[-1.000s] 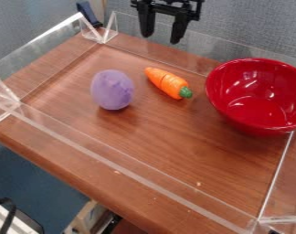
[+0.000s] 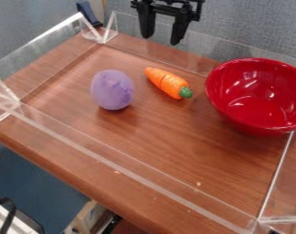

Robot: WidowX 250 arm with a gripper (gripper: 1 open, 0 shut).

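My black gripper (image 2: 162, 27) hangs at the top centre, above the back of the wooden table, open with nothing between its fingers. An orange carrot (image 2: 165, 81) with a green tip lies on the table below it. To its left sits a purple rounded object (image 2: 112, 90). On the right stands an empty red bowl (image 2: 254, 96).
Clear low walls (image 2: 14, 102) border the wooden work area (image 2: 151, 155) on its sides. The front and middle of the table are bare. A grey-blue wall is behind.
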